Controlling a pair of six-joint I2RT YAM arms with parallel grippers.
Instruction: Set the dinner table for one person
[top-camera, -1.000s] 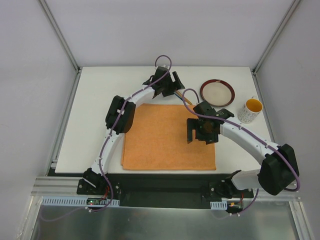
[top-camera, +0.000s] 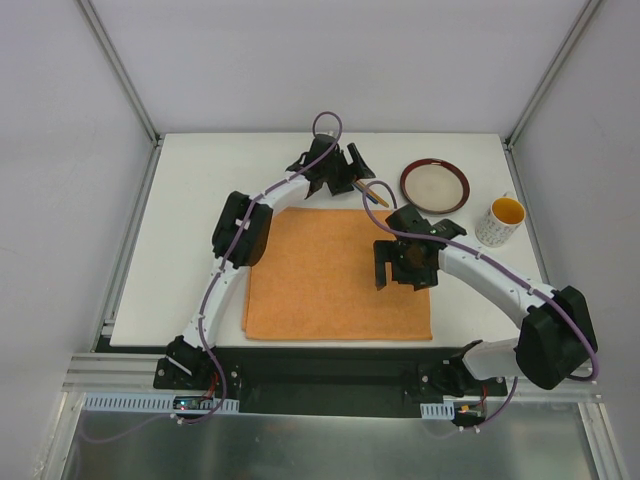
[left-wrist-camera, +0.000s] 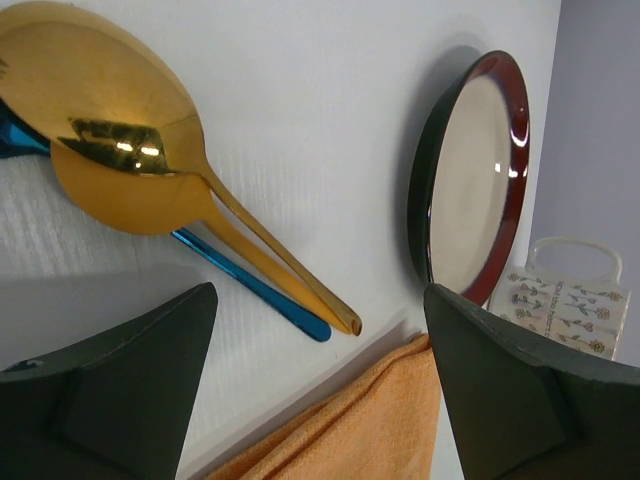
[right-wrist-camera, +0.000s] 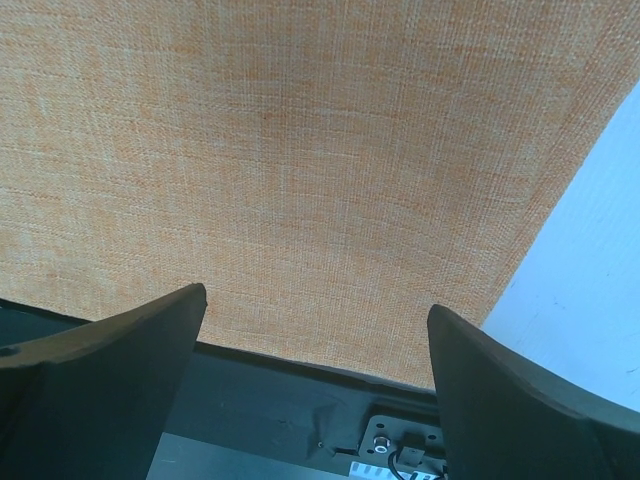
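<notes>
My left gripper (top-camera: 357, 172) is open at the back of the table, low over a small pile of cutlery. In the left wrist view, a gold spoon (left-wrist-camera: 100, 85) overlaps a second gold utensil (left-wrist-camera: 120, 195), and a blue utensil (left-wrist-camera: 262, 285) lies under them. Their handle ends show between the open fingers, which do not grip them. The blue one's head is mostly hidden. Above the orange placemat (top-camera: 310, 270), toward its right side, hangs my right gripper (top-camera: 400, 285), open and empty. A cream plate (top-camera: 434, 186) with a dark red rim lies at the back right.
Right of the plate stands a white patterned mug (top-camera: 495, 225), its inside yellow. The white table (top-camera: 180, 220) is bare on the left. The right arm spans the table's right side, near the mug.
The left gripper has shifted slightly to the right and toward the front over the cutlery, and the visible handles have moved a little. My right arm appears unmoved.
</notes>
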